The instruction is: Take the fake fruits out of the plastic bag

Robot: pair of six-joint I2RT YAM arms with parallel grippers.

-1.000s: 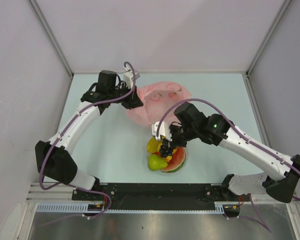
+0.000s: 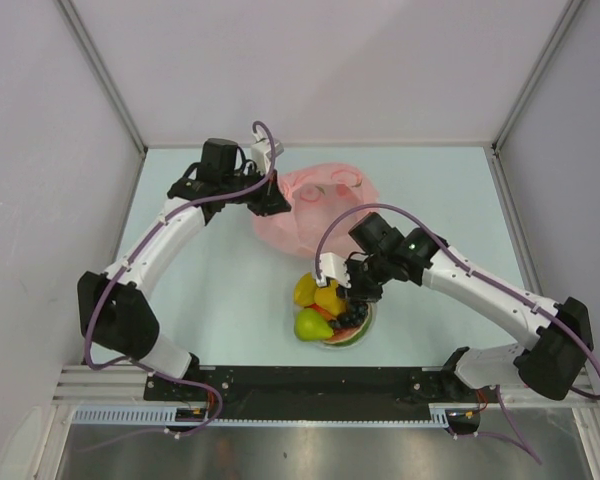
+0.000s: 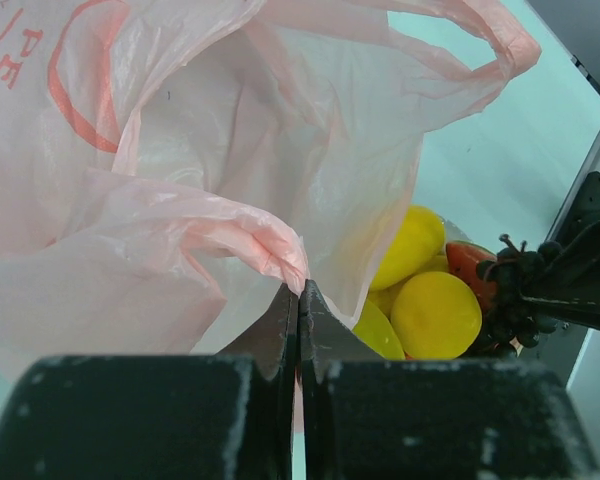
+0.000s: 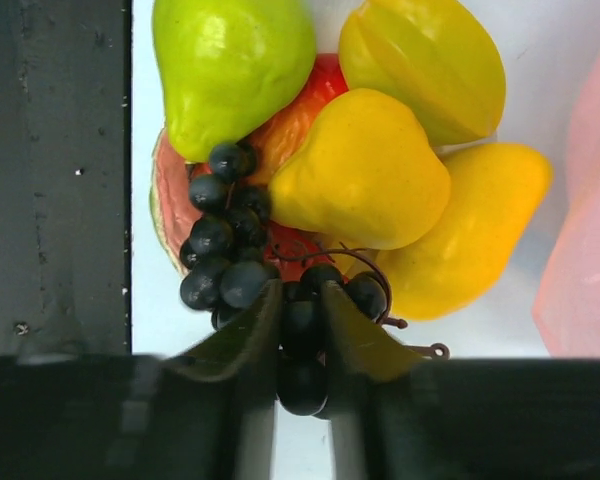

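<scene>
The pinkish plastic bag (image 2: 305, 215) stands with its mouth gaping toward the front. My left gripper is shut on a thin fold of the bag's edge (image 3: 245, 232). Dark grapes (image 2: 352, 318) rest among the fruits in front of the bag, over the watermelon slice (image 4: 168, 200). Close above them is my right gripper, its fingers a little apart with grapes between; whether they still grip is unclear. Around lie a green pear (image 4: 230, 70), a yellow pear-like fruit (image 4: 365, 170), a starfruit (image 4: 425, 65), a mango (image 4: 470, 230) and something red (image 4: 298, 110).
The fruits sit together in a shallow clear dish (image 2: 369, 322) near the table's front edge. A black strip (image 2: 310, 385) runs along that edge. Bare table (image 2: 215, 290) shows to the left, and more to the back right.
My right gripper has moved down and slightly right with the grapes, from above the pear to over the watermelon. The left arm is nearly still and the bag has hardly shifted.
</scene>
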